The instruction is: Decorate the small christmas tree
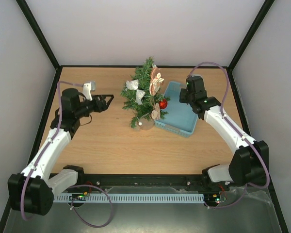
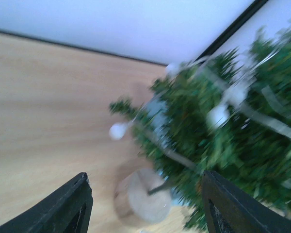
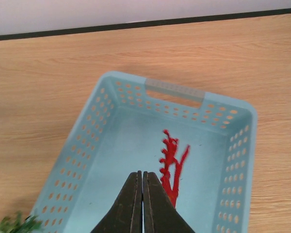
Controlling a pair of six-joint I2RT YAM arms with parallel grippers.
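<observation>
The small green Christmas tree [image 1: 139,92] stands upright on the table's middle, its round wooden base [image 1: 145,124] beneath it. Silver-white bows [image 1: 132,85], a red ball [image 1: 163,104] and a beige striped bow [image 1: 156,83] are on it. Left of the tree hangs my left gripper [image 1: 108,99], open and empty; its wrist view shows the base [image 2: 153,196] and white beads [image 2: 218,116] on the branches. Over the blue basket [image 1: 182,116] is my right gripper, fingertips together on a red sprig. A red sprig [image 3: 170,160] is held above the basket, between those fingers.
The basket's perforated rim [image 3: 72,145] reaches close to the tree's branches on its left side. Bare wooden table [image 1: 126,150] spreads across the front. A dark frame edge and pale walls bound the workspace.
</observation>
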